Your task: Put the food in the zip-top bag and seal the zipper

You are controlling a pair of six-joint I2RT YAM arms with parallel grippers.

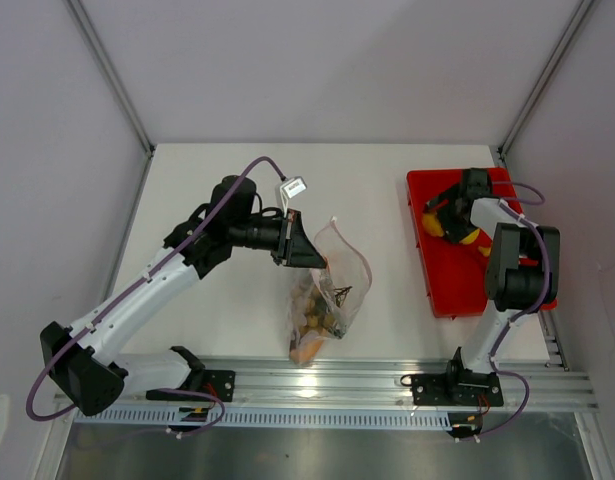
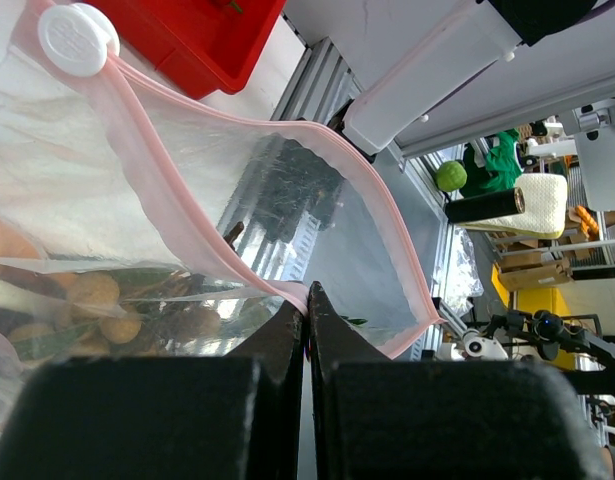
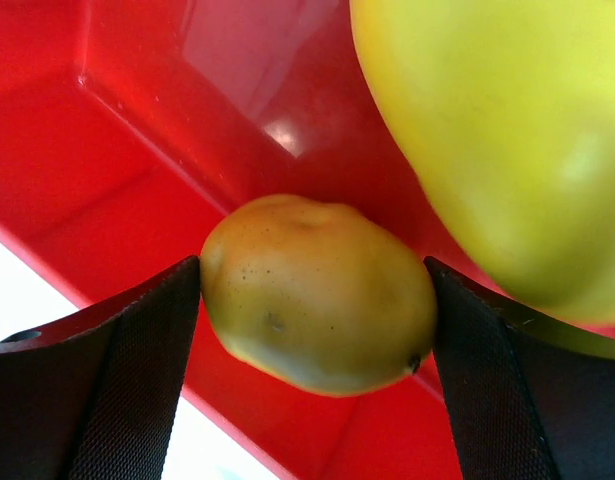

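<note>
The clear zip top bag point(image 1: 327, 295) with a pink rim stands open-mouthed on the table, several food pieces point(image 2: 92, 305) inside. My left gripper is shut on the bag's rim, which runs between its fingertips; the white zipper slider point(image 2: 77, 40) sits on the rim at upper left. Over the red bin, my right gripper is open, its fingers point(image 3: 127, 370) on either side of a yellow-orange lumpy food piece point(image 3: 307, 275). Whether both pads touch it I cannot tell. A larger yellow food piece point(image 3: 517, 130) lies close by the right finger.
The red bin point(image 1: 452, 290) stands at the table's right, its walls around the right gripper; more yellow food point(image 1: 471, 238) lies in it. White table point(image 1: 387, 200) between bag and bin is clear.
</note>
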